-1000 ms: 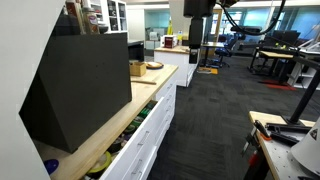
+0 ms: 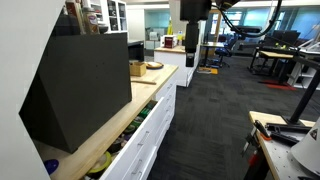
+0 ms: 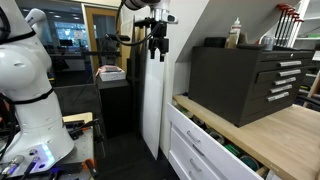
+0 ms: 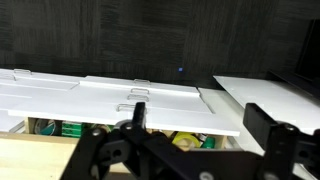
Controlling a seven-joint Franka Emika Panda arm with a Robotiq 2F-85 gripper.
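Note:
High above the floor, beside the white drawer cabinet, my gripper (image 2: 190, 60) points downward. It hangs in the upper middle of exterior view (image 3: 155, 52) 2. In the wrist view its dark fingers (image 4: 258, 122) stand wide apart with nothing between them, so it is open. Below, the top drawer (image 3: 217, 150) is pulled partly out. Green and yellow items (image 4: 185, 139) lie inside it, partly hidden by the gripper in the wrist view. The gripper touches nothing.
A wooden counter (image 3: 250, 125) runs over the drawers and carries a dark grey drawer chest (image 2: 85, 75). Farther along it stands a small wooden box (image 2: 137, 68). Dark floor (image 2: 200, 130) beside the cabinet is clear. A white panel (image 4: 245, 95) stands near the drawer's end.
My gripper has come down a little and shifted slightly to the left in exterior view 1. The drawer and the things on the counter stay put.

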